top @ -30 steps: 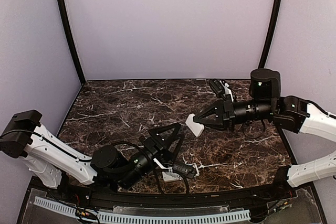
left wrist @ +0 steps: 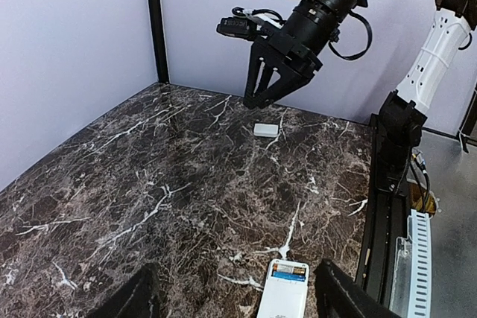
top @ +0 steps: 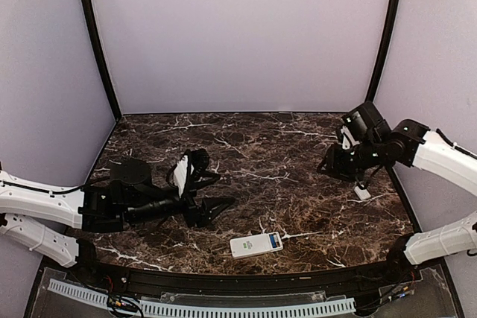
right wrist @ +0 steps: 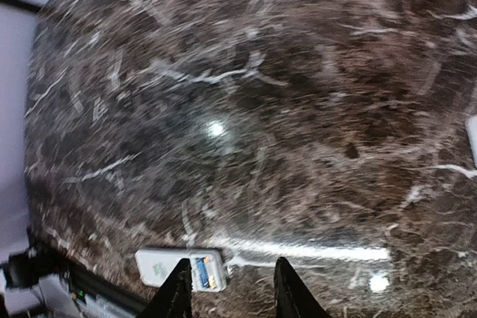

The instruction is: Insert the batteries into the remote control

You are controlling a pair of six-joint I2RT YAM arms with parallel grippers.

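The white remote control point(top: 251, 246) lies flat near the table's front edge. Its open compartment shows blue, and in the right wrist view a blue and orange battery point(right wrist: 205, 272) appears to sit in it. My left gripper point(top: 226, 190) hangs above the table, behind and left of the remote, its fingers apart and empty. Farther right, over the table, my right gripper point(top: 326, 170) is open, also with nothing between its fingers. A small white piece point(top: 362, 193), perhaps the cover, rests on the table beneath the right arm.
The dark marbled table point(top: 246, 143) is bare in the middle and at the back. Pale walls close in the back and both sides. A white slotted rail point(top: 246, 310) runs in front of the table edge.
The right gripper held the white piece, which now lies on the table at right; that arm has moved back rightward. The left arm has drawn back left, uncovering the remote.
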